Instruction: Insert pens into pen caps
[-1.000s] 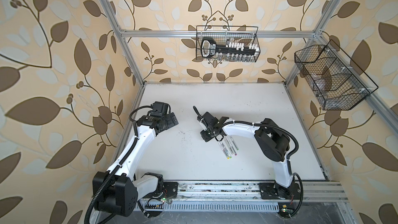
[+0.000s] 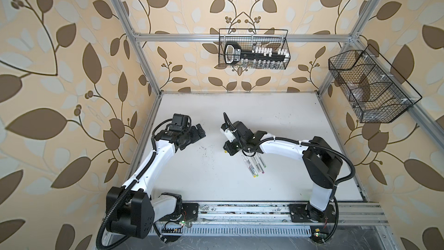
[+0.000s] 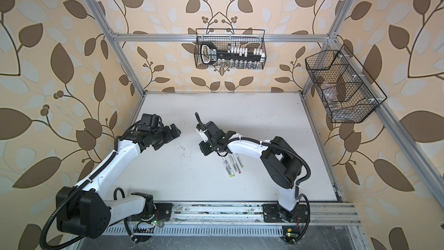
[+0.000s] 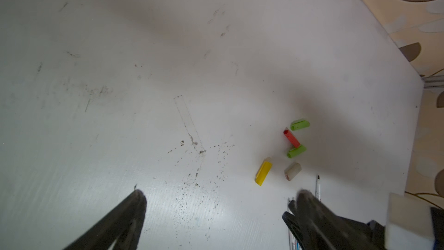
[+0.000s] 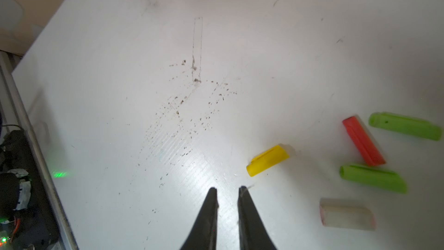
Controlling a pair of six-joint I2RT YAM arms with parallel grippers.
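Note:
Loose pen caps lie on the white table: a yellow cap (image 5: 267, 159), a red cap (image 5: 363, 140), two green caps (image 5: 405, 126) (image 5: 373, 178) and a whitish cap (image 5: 347, 216). Several pens (image 2: 254, 164) lie side by side below the right arm, partly covered by it. My left gripper is open over bare table, left of the caps, nothing between its fingers. My right gripper hangs above the table near the yellow cap. Its fingers (image 5: 209, 203) stand close together with a narrow gap; nothing clear shows between the tips, and lower down is blurred.
Wire baskets hang on the back frame (image 2: 254, 48) and right frame (image 2: 370, 85), clear of the table. The back and front-left areas of the table (image 2: 203, 182) are free. The right gripper's body reaches close to the caps and pens.
My left gripper's fingers have spread apart, and it has shifted slightly right. My right arm has moved back and rightward, and a bit of yellow now shows beside its gripper.

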